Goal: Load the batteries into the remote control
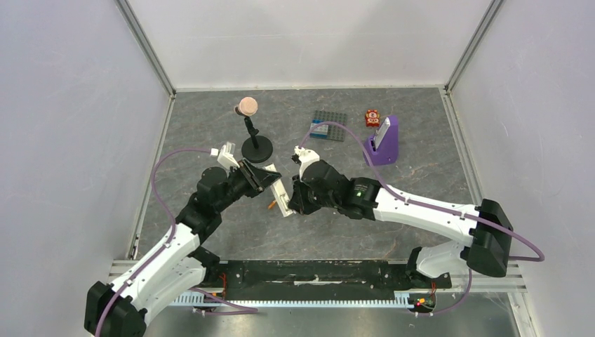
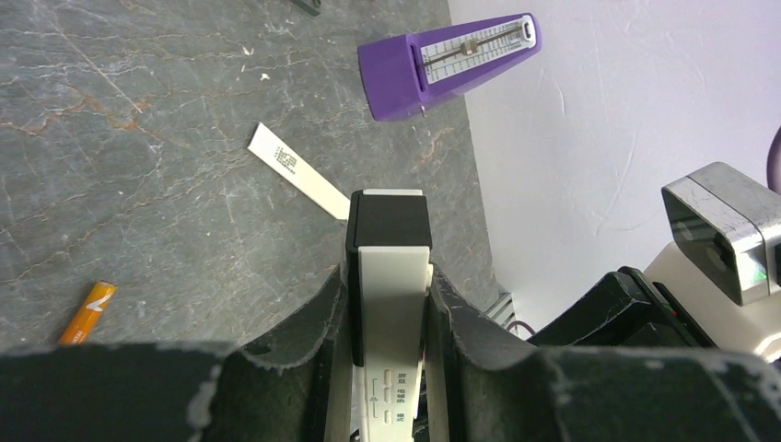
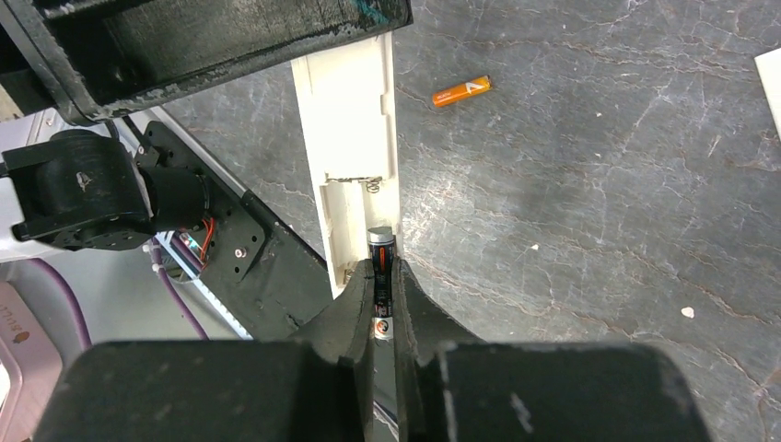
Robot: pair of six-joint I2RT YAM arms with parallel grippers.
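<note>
My left gripper is shut on the white remote control (image 2: 391, 368), held upright in the left wrist view; in the top view the remote (image 1: 281, 194) spans between both grippers. In the right wrist view its open compartment (image 3: 345, 120) shows springs. My right gripper is shut on a black battery (image 3: 382, 253) at the lower end of that compartment; whether it is seated cannot be told. An orange battery lies on the table, also in the left wrist view (image 2: 87, 313). The white battery cover (image 2: 295, 170) lies flat on the table.
A purple metronome (image 1: 386, 144) stands at the right, near a red toy (image 1: 372, 118) and a grey building plate (image 1: 335, 119). A black stand (image 1: 257, 147) stands behind my left gripper. The front right of the table is clear.
</note>
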